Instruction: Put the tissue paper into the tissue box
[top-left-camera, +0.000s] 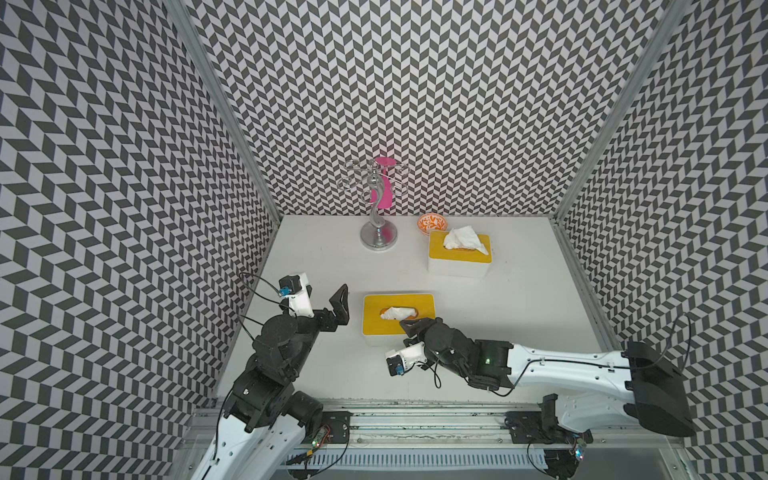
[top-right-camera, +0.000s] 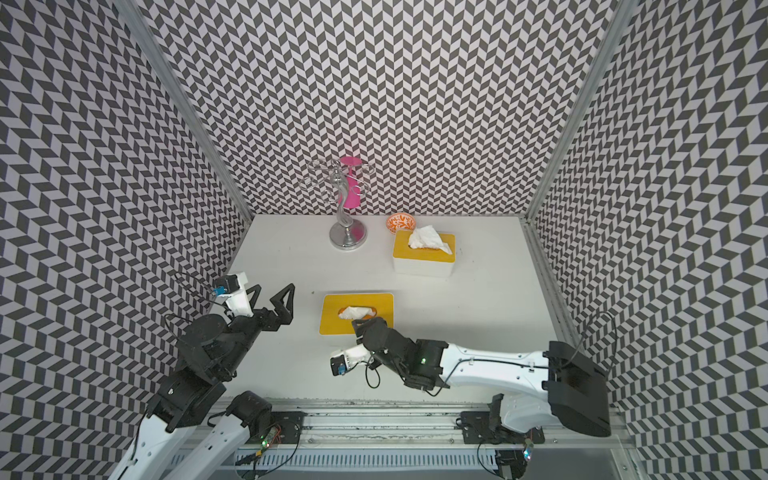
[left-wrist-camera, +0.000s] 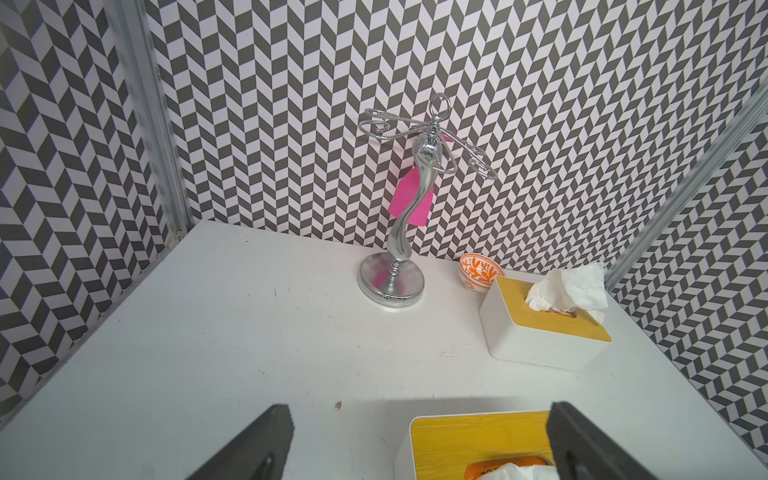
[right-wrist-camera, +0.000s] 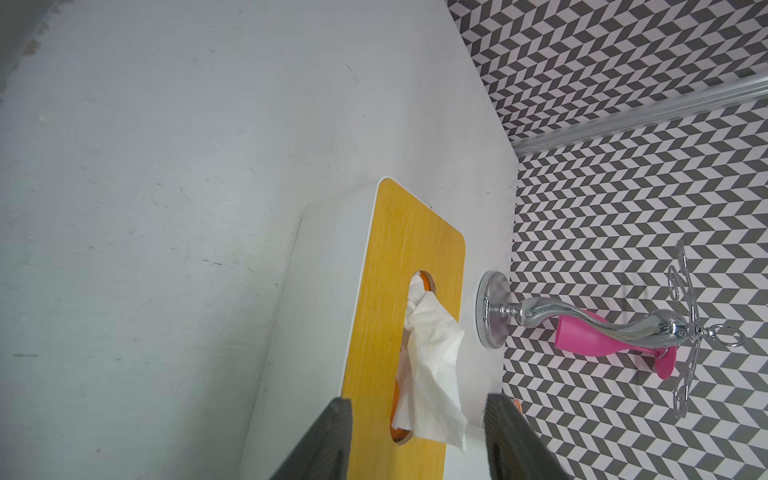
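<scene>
The front tissue box (top-left-camera: 376, 304) is white with a yellow top, a white tissue (right-wrist-camera: 432, 368) lying over its slot. My right gripper (top-left-camera: 412, 326) is low at the box's near side; in the right wrist view its blurred fingers stand apart on either side of the tissue's end, with the box's yellow top also seen between them. My left gripper (top-left-camera: 332, 302) stands open left of the box, above the table, holding nothing.
A second tissue box (top-left-camera: 460, 260) with a tissue stands back right, near an orange-patterned bowl (top-left-camera: 432, 222). A chrome stand (top-left-camera: 377, 233) with a pink item is at the back. The table's left and right parts are clear.
</scene>
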